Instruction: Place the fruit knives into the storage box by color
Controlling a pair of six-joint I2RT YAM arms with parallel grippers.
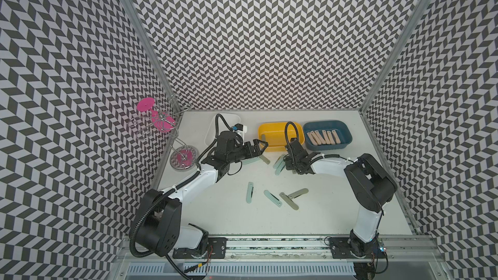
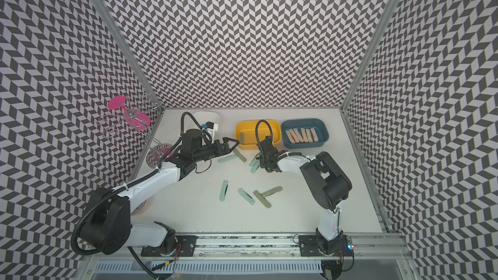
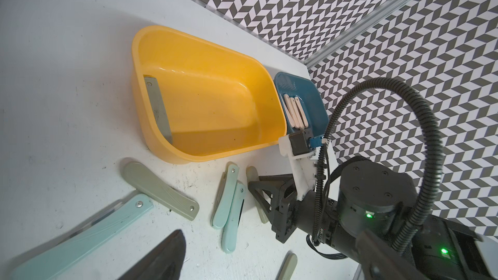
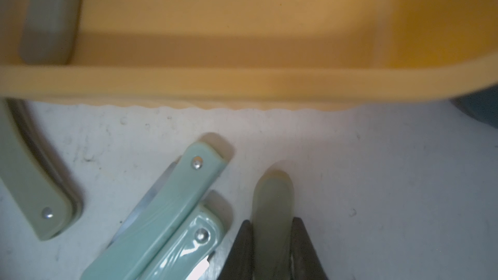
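An olive-green knife (image 4: 272, 202) lies on the table, with my right gripper straddling it. Its fingers are close against both sides; whether they grip is not clear. Beside it lie two mint-green knives (image 4: 160, 212). The yellow box (image 3: 207, 93) has one grey-green knife (image 3: 157, 107) along its left wall. My left gripper (image 1: 266, 146) stands open above the table near the box's front left, nothing between its fingers. Below it are another olive knife (image 3: 160, 189) and a mint knife (image 3: 83, 238). Light pink knives (image 1: 322, 137) fill part of the blue box (image 1: 348, 137).
Nearer the front lie mint knives (image 1: 249, 192) and two crossed olive knives (image 1: 289, 201). A white box (image 1: 211, 130) stands at back left, partly behind my left arm. A pink-and-wire rack (image 1: 183, 158) is at the left edge. The front right table is clear.
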